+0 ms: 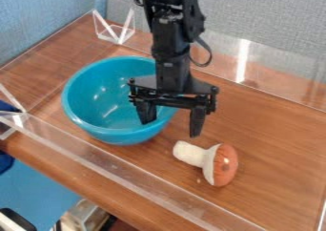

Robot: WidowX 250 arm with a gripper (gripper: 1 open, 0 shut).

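Note:
My black gripper [171, 115] hangs open over the right part of a turquoise bowl [91, 99], with the bowl's right rim between its fingers. A toy mushroom [219, 164] with a white stem and an orange cap lies on its side on the wooden surface, to the lower right of the gripper and apart from it.
The wooden surface [268, 158] is clear to the right. Clear plastic edges run along its back and front left. Blue items and metal parts sit beyond the left edge, low in view.

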